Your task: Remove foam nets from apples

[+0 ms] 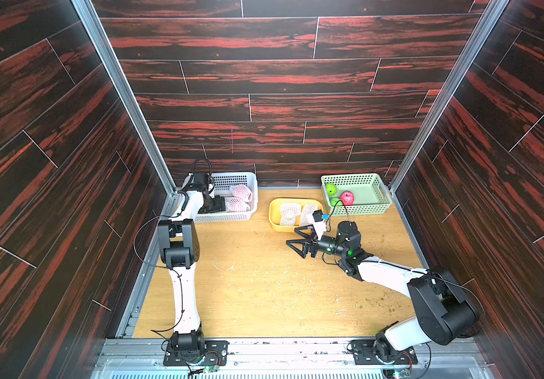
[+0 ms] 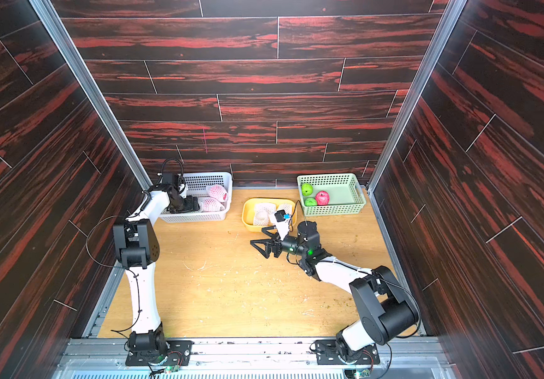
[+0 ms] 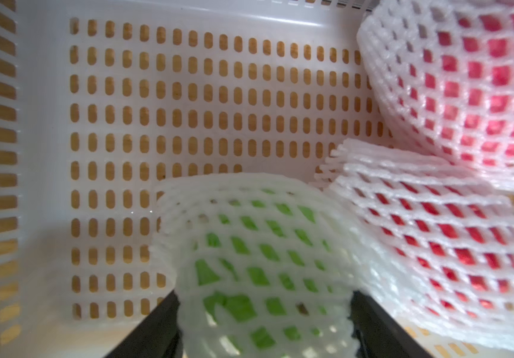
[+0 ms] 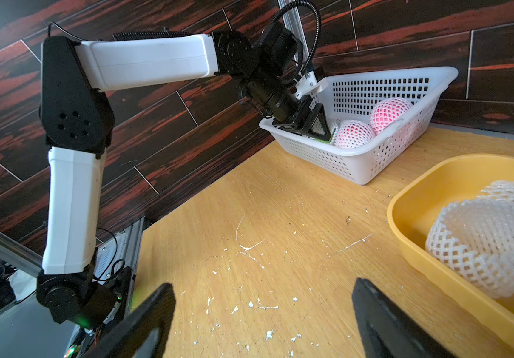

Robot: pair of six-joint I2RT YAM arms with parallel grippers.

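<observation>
In the white basket (image 1: 251, 195), my left gripper is down around a green apple in a white foam net (image 3: 262, 250), a finger either side, mostly hidden; whether it grips is unclear. Two red apples in nets, lie to the right. My right gripper stands open over the table, nothing between its fingers.
A yellow tray (image 4: 409, 250) holding loose foam nets (image 4: 483, 244) stands at centre back. A green basket (image 1: 373, 195) at back right holds green apples (image 1: 331, 189) and a red one (image 1: 347, 197). The front table is clear, apart from scraps.
</observation>
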